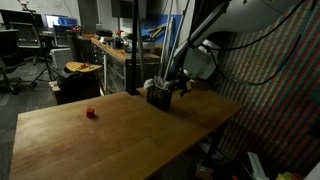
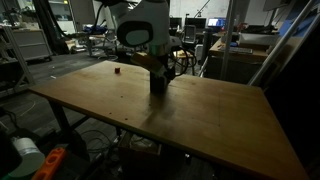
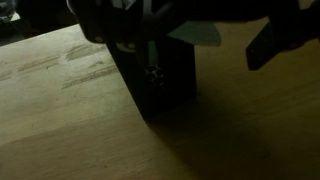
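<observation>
A dark, box-shaped holder (image 1: 158, 97) stands on the wooden table, with pale items sticking out of its top. My gripper (image 1: 180, 88) is just to its right in the first exterior view. The wrist view shows the holder's dark side (image 3: 168, 85) below the gripper, along with a light pattern and a greenish flat piece (image 3: 198, 34) near its top. One dark finger (image 3: 266, 45) hangs at the right, apart from the holder; the fingers are open. In the second exterior view the arm hides much of the holder (image 2: 158, 85).
A small red object (image 1: 90, 113) lies alone toward the table's left side. Much of the wooden tabletop (image 1: 105, 145) is bare. Behind the table are chairs, a desk and a dark post (image 1: 134, 50).
</observation>
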